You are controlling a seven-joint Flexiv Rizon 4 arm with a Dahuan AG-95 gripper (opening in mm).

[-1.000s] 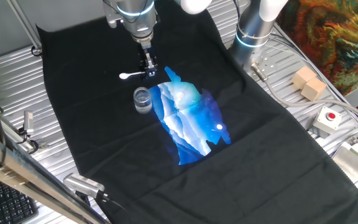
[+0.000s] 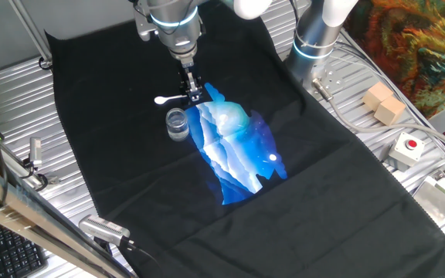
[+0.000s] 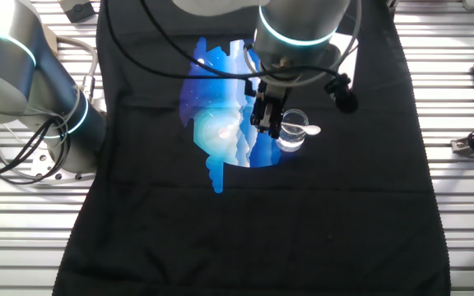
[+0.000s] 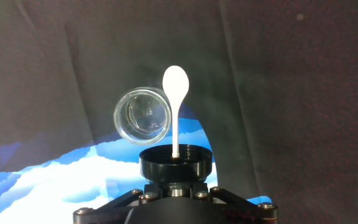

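Note:
A white spoon (image 2: 159, 100) sticks out sideways from my gripper (image 2: 195, 98), which is shut on the end of its handle. In the wrist view the spoon (image 4: 176, 87) points away from the fingers, bowl outermost, with a black ridged round part at the handle's end. Whether that part belongs to the gripper I cannot tell. The clear glass jar (image 2: 178, 125) stands open on the cloth, close to the gripper. From above, the jar (image 4: 143, 116) appears just left of the handle. In exterior view 2 the handle crosses in front of the jar (image 3: 291, 141).
A blue-and-white picture piece (image 2: 226, 143) lies flat on the black cloth (image 2: 130, 162), beside the jar. Wooden blocks (image 2: 389, 110) and a red-button box (image 2: 405, 148) are off the cloth's right side. Most of the cloth is bare.
My gripper and the spoon have shifted right and slightly downward in exterior view 1. The spoon stays in the gripper; the jar and picture piece have not moved.

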